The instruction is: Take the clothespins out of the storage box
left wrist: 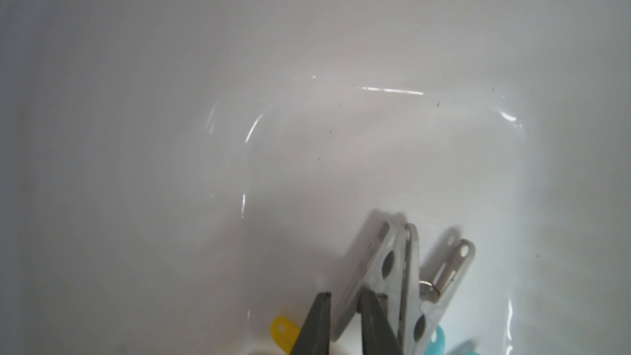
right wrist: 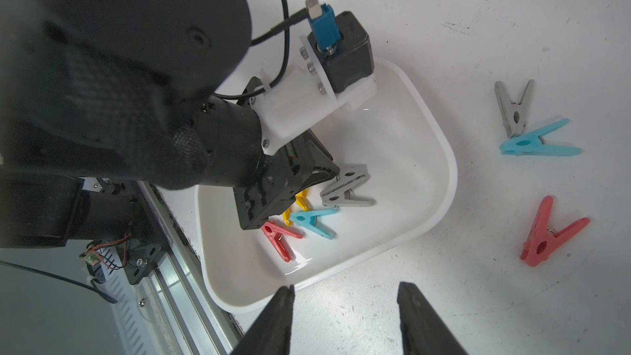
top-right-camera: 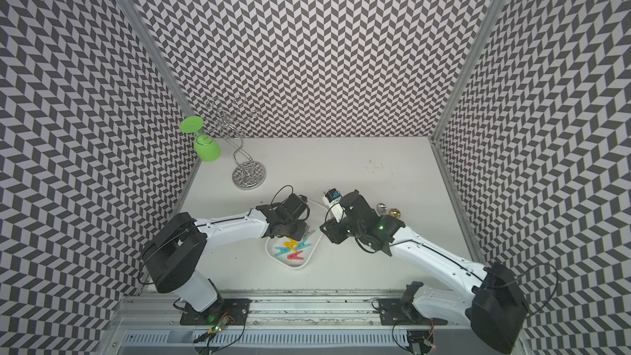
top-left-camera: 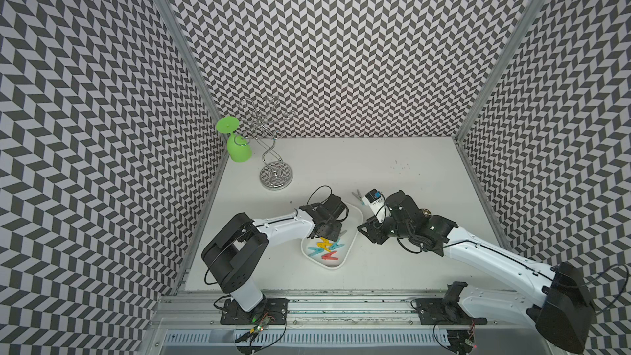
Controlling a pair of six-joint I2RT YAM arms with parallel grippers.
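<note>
A white storage box (right wrist: pixel 420 138) holds red (right wrist: pixel 281 240), cyan (right wrist: pixel 314 222), yellow (right wrist: pixel 301 200) and grey clothespins (right wrist: pixel 345 190). My left gripper is down inside the box at the grey clothespins, its fingers part open; whether one is between them I cannot tell. My right gripper stands open, above bare table right of the box, nothing between its fingers. Outside the box lie a grey (right wrist: pixel 514 108), a cyan (right wrist: pixel 535 146) and a red clothespin (right wrist: pixel 545 236).
A wire stand (top-left-camera: pixel 276 174) and a green goblet (top-left-camera: pixel 238 150) stand at the back left. Gold (top-right-camera: pixel 394 212) and silver (top-right-camera: pixel 382 207) round objects lie behind my right arm. The back middle table is clear.
</note>
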